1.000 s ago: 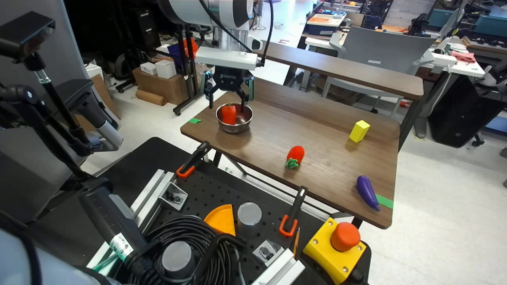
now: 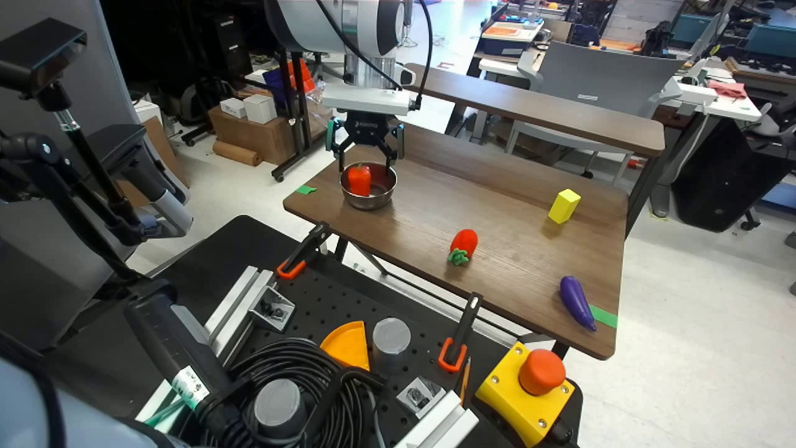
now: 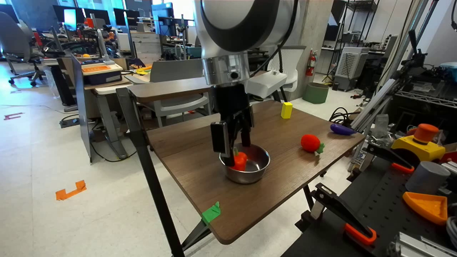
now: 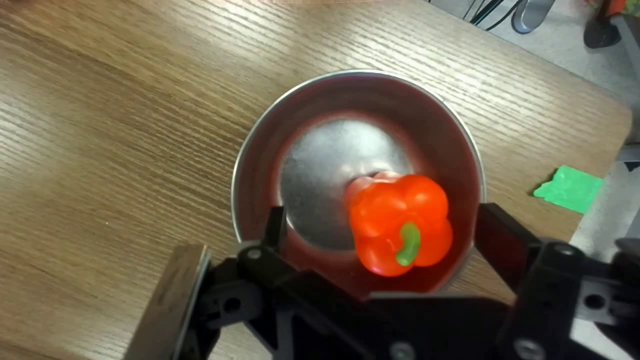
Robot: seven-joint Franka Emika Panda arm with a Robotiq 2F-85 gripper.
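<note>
A red bell pepper (image 4: 394,219) with a green stem stands inside the shiny metal bowl (image 4: 342,72), toward one side of its floor. In exterior view 1 the bowl (image 2: 373,202) sits near the table's left end with the pepper (image 2: 359,180) showing above the near rim. My gripper (image 2: 364,165) is open over the bowl, pointing down. In the wrist view one fingertip (image 4: 275,227) lies over the bowl's left part and the other finger (image 4: 501,243) by its right rim, with the pepper between them in that view. Whether either finger touches the pepper or bowl, I cannot tell.
A red tomato-like toy (image 2: 464,242) with green leaves lies mid-table near the front edge. Farther right are a yellow block (image 2: 564,206) and a purple eggplant (image 2: 576,302). Green tape (image 2: 306,190) marks the left end. Bare tabletop separates the bowl from these.
Compared with a second ago, my arm and open gripper have shifted slightly to the right in exterior view 1. Bowl, pepper and the other objects stay where they were.
</note>
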